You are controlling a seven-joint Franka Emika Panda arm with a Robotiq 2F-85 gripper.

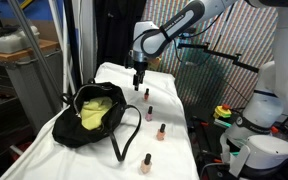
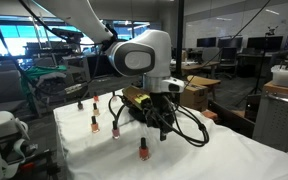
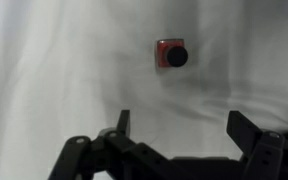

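Note:
A small red bottle with a black cap (image 3: 171, 53) stands on the white cloth in the wrist view. Nothing lies between the fingers of my gripper, which is open, and the bottle shows beyond the fingertips, apart from them. From exterior view 1, the arm reaches over the far end of the table. Several small bottles stand there in a loose line, among them a dark red one (image 1: 147, 95), a pinkish one (image 1: 150, 113), an orange-pink one (image 1: 161, 132) and the nearest, with a dark cap (image 1: 146, 165). An orange-pink bottle (image 2: 144, 153) is in front of the arm in exterior view 2.
An open black bag (image 1: 74, 130) with yellow cloth (image 1: 96, 110) inside occupies the table's middle; its strap loops toward the bottles. White cloth (image 1: 94, 160) lies bare at the near end. A cardboard box (image 2: 192, 95) is behind the table.

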